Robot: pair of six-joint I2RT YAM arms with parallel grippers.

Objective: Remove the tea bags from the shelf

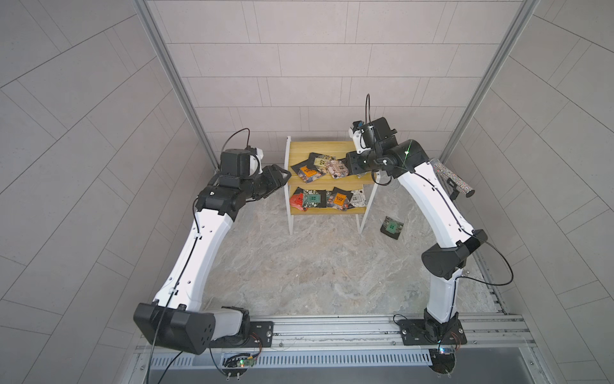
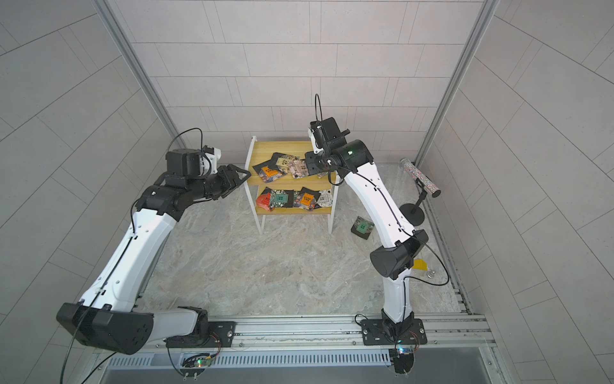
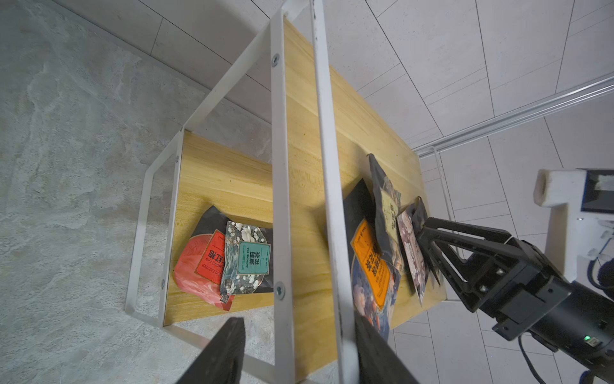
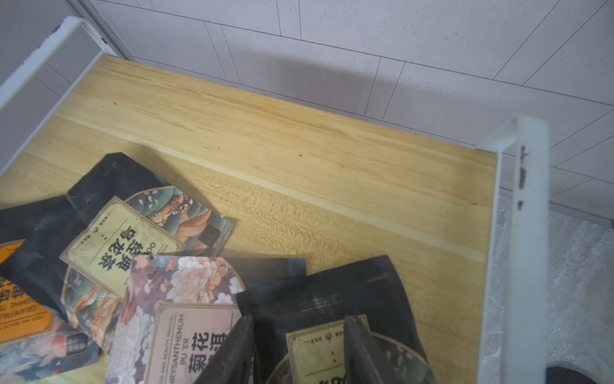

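Observation:
A two-tier wooden shelf [image 1: 319, 147] with white legs holds tea bags on both levels. My right gripper is over the top level's right part, fingers apart around the gap between a pink chrysanthemum bag [image 4: 179, 326] and a dark bag [image 4: 326, 288], low over them. An oolong bag [image 4: 118, 240] and orange grapefruit bag [image 1: 309, 171] lie left of these. The lower level holds red [image 3: 198, 268], green-label [image 3: 246, 259] and other bags. My left gripper is open beside the shelf's left post, outside it.
A green-label bag [image 1: 391, 227] lies on the floor right of the shelf. A patterned cylinder on a black stand [image 2: 419, 176] stands further right. The floor in front of the shelf [image 1: 319, 268] is clear.

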